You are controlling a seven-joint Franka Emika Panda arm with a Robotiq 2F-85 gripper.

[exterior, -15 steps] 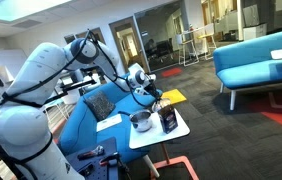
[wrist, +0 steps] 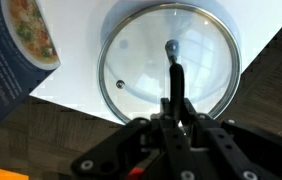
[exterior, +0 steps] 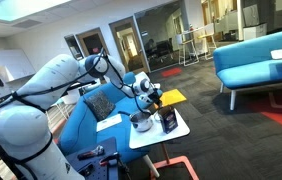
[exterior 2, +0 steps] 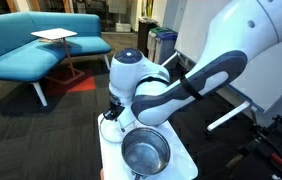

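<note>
A round clear glass lid (wrist: 146, 85) with a metal rim fills the middle of the wrist view. Its black handle (wrist: 176, 82) stands up from a metal mount. My gripper is shut on that handle near the centre of the lid. In exterior view 2 the lid (exterior 2: 108, 130) shows at the left of the white table, below the gripper (exterior 2: 118, 114). Whether it rests on the table or hangs just above is hard to tell. A grey metal pot (exterior 2: 146, 155) stands open beside it, nearer that camera.
A dark box (exterior: 168, 121) with a food picture stands upright on the white table (exterior: 179, 127), close to the lid. A blue sofa (exterior: 76, 128) borders the table. Open carpet (exterior: 221, 140) lies to the right in exterior view 1.
My arm has come down over the past second, its raised elbow sinking and the gripper lowering toward the table. Pot and box have stayed where they were.
</note>
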